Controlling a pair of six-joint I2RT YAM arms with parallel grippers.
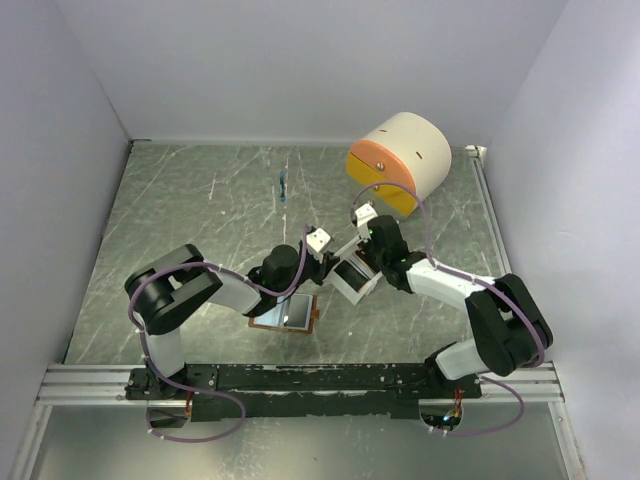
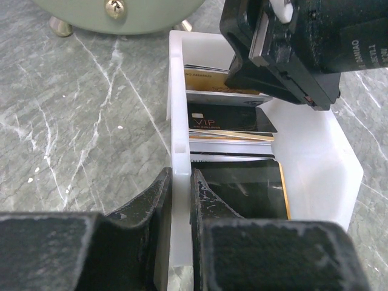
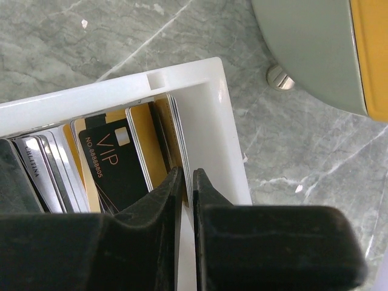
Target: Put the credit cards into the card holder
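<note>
The white card holder [image 2: 180, 103] stands open on the marble surface, with several cards in it. Pinching its side wall is my left gripper, shut with one finger on each face. In the right wrist view my right gripper is shut on a thin stack of cards [image 3: 176, 136] beside the holder's end wall. The stack's far part is inside the holder; its lower edge is hidden by my fingers. A black VIP card [image 3: 108, 154] leans near it, among gold and silver ones. A dark card [image 2: 242, 188] lies flatter at the near end.
A rounded cabinet with a yellow and orange front [image 1: 370, 170] stands just behind the holder. A framed tray [image 1: 297, 312] lies below my left arm. A small blue item [image 1: 282, 185] is at the back; the left of the surface is free.
</note>
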